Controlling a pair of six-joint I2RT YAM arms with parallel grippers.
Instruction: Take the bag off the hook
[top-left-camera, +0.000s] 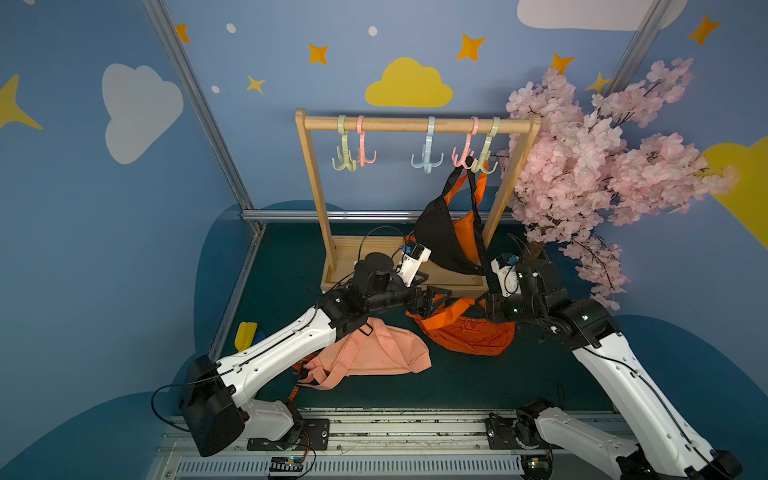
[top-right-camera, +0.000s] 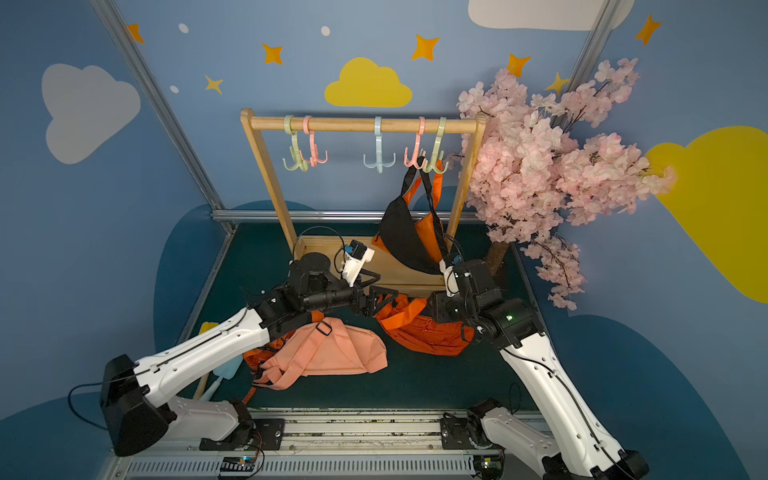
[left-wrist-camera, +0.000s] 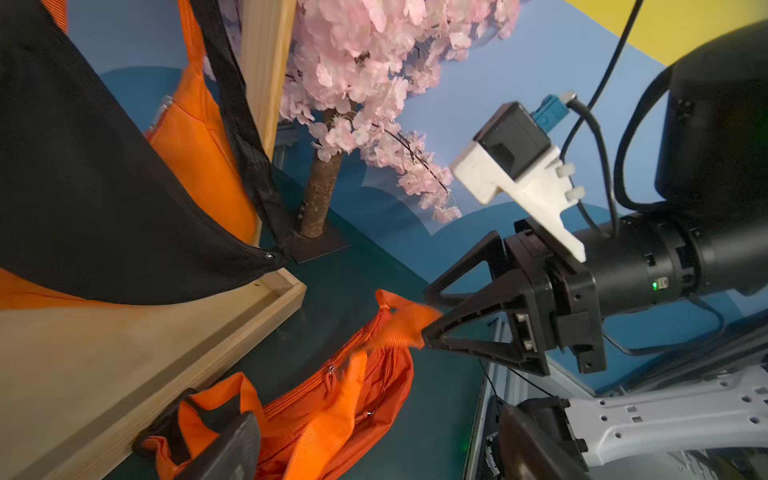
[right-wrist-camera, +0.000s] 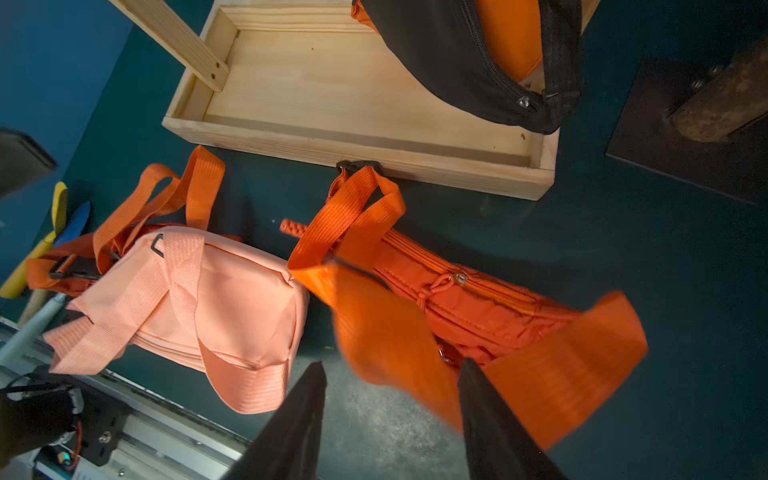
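Note:
An orange-red bag lies on the dark green floor in front of the wooden rack. Its wide orange strap stands loosely up between my grippers, across the view of my right wrist. My left gripper is low over the bag's left part, fingers apart. Facing it, my right gripper is open at the bag's right side; in the left wrist view its fingertips are very near or touching the strap. A black-and-orange bag hangs by its straps at the rack's right hooks.
A pink bag lies on the floor to the left, partly over another orange-red bag. The rack's wooden base borders the bag behind. A pink blossom tree stands at the right. Floor at front right is clear.

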